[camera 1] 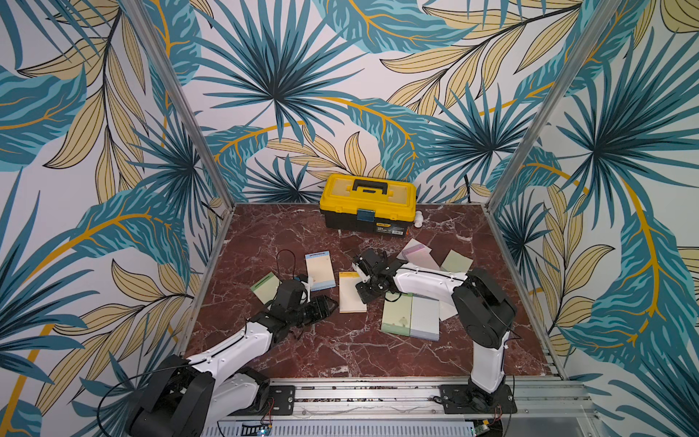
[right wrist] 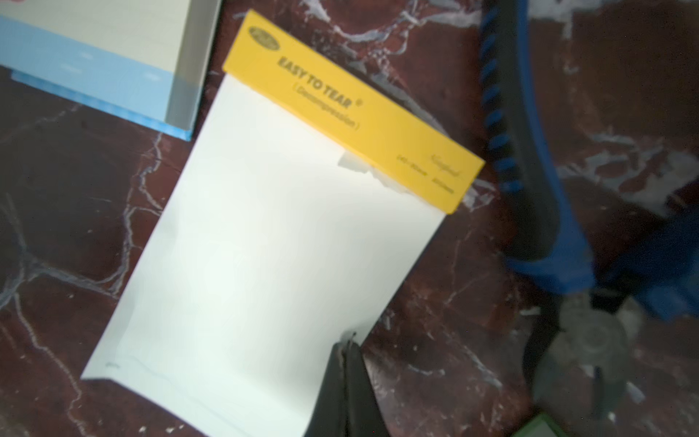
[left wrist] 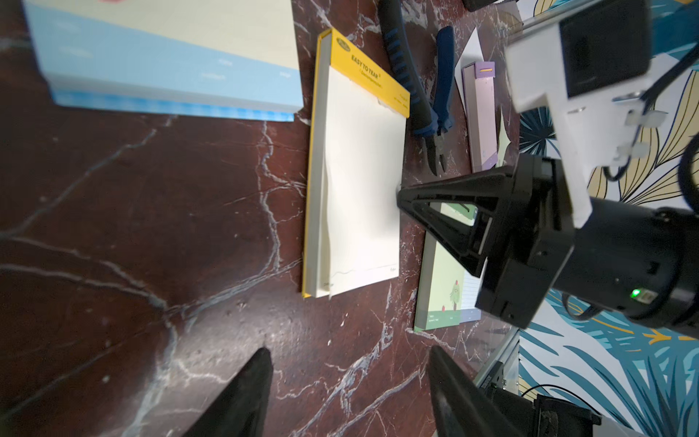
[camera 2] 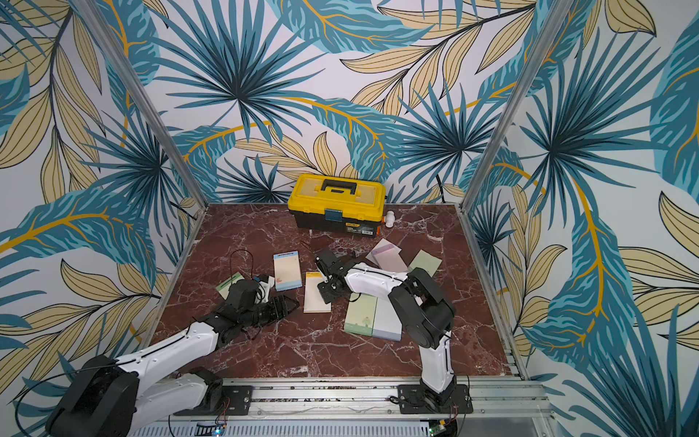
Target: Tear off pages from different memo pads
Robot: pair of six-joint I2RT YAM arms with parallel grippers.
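A white memo pad with a yellow "Easy to Tear" strip [right wrist: 262, 240] lies mid-table, a small torn remnant under the strip. My right gripper is shut, its tips at the pad's right edge toward the lower half. My left gripper is open above bare table, left and nearer, with nothing between its fingers. A blue-edged pad [camera 1: 319, 271] lies left of the yellow one. Green [camera 1: 395, 315] and grey-blue [camera 1: 424, 319] pads lie to the right.
Pliers [right wrist: 517, 131] lie beside the yellow pad. A yellow toolbox [camera 2: 336, 196] stands at the back. Pink [camera 2: 387, 255] and green sheets lie at the back right. Bare table shows along the front.
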